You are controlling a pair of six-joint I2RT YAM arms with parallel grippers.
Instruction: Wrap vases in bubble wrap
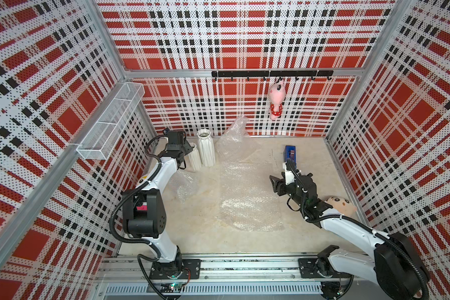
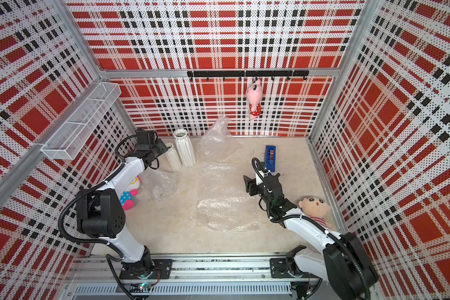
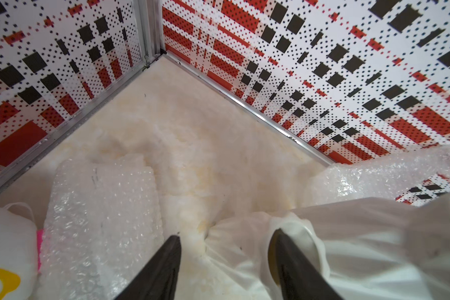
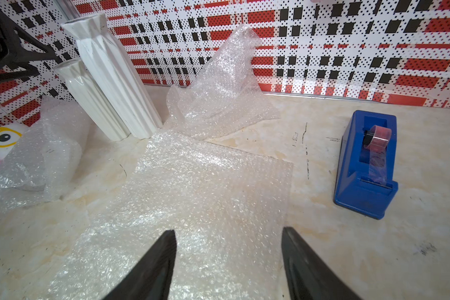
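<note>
Two white fluted vases stand side by side at the back left: a taller vase [image 4: 120,75] and a shorter vase [image 4: 92,100]. My left gripper is open beside the shorter one's top. In the left wrist view, its right finger [image 3: 290,262] overlaps that vase's mouth [image 3: 295,245]; whether they touch cannot be told. A clear bubble wrap sheet [image 1: 247,195] lies flat across the middle of the table. Over that sheet's right side, my right gripper is open, with nothing between its fingers.
More bubble wrap [image 4: 225,90] stands crumpled against the back wall, and another piece [image 4: 50,155] lies left of the vases. A blue tape dispenser [image 4: 365,165] sits at the back right. Dolls rest near both side walls, including a round-faced doll [image 2: 315,206]. The front strip of table is clear.
</note>
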